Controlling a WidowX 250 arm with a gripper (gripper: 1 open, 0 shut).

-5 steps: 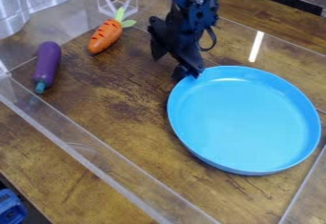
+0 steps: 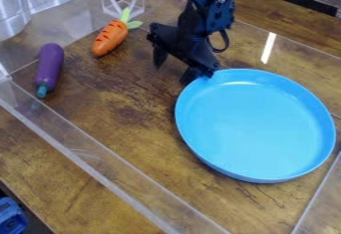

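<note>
The black gripper hangs at the upper middle, low over the wooden table beside the upper left rim of a large blue plate. Its dark fingers blend into the background, and whether they are open or shut is unclear. An orange toy carrot with green leaves lies to its left. A purple toy eggplant lies farther left, tip toward the viewer.
The wooden table is mostly bare in the lower left and middle. A clear barrier runs along the left and front. A small blue object is at the lower left corner, and a white strip lies upper right.
The gripper has shifted very slightly over the last second. The plate, carrot and eggplant have stayed in place.
</note>
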